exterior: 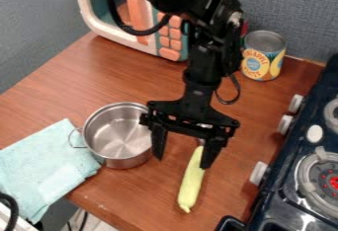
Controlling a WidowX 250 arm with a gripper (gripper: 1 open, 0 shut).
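My black gripper (184,150) hangs over the wooden counter with its fingers spread and pointing down, nothing visible between them. Just beneath and a little to the right lies a yellow corn cob (191,181), its upper end close to the fingers. A steel pot (118,136) sits directly left of the gripper, close to its left finger.
A light blue cloth (40,171) lies at the front left. A toy microwave (106,8) stands at the back, a can (263,59) at the back right. A black stove (305,176) with knobs lines the right side. The counter's left rear is clear.
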